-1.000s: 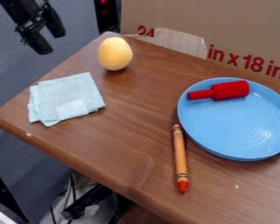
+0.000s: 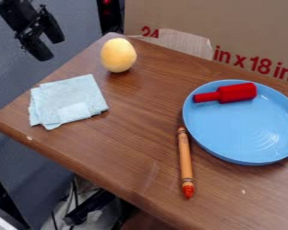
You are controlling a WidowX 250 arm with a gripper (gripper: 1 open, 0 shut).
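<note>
My black gripper (image 2: 39,43) hangs at the top left of the camera view, off the table's edge and apart from every object; it is too dark and small to tell whether it is open or shut. A pale blue folded cloth (image 2: 66,101) lies at the left of the table. A yellow oval object (image 2: 119,55) sits at the back. A blue plate (image 2: 240,135) at the right holds a red bottle-shaped object (image 2: 232,92) near its back rim. An orange crayon-like stick (image 2: 185,164) with a red tip lies left of the plate.
A cardboard box (image 2: 212,31) stands behind the wooden table (image 2: 129,144). The middle and front left of the tabletop are clear.
My gripper has shifted slightly at the top left; the objects on the table have not moved.
</note>
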